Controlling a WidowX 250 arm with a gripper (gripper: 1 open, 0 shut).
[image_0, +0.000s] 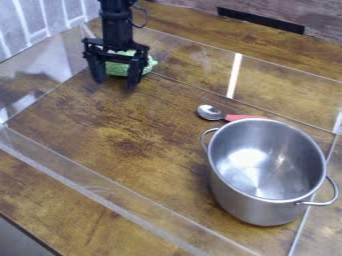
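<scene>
My black gripper (115, 72) is at the back left of the wooden table, open, its fingers pointing down at a light green bumpy vegetable (140, 66), perhaps a bitter melon, which it partly hides. Whether the fingers touch it is not clear. A spoon (211, 113) with a red handle lies at the middle right. A steel pot (263, 175) with two side handles stands upright at the front right.
Clear low walls border the table area, and white sheeting or bars show at the upper left. The middle and front left of the tabletop (120, 150) are bare.
</scene>
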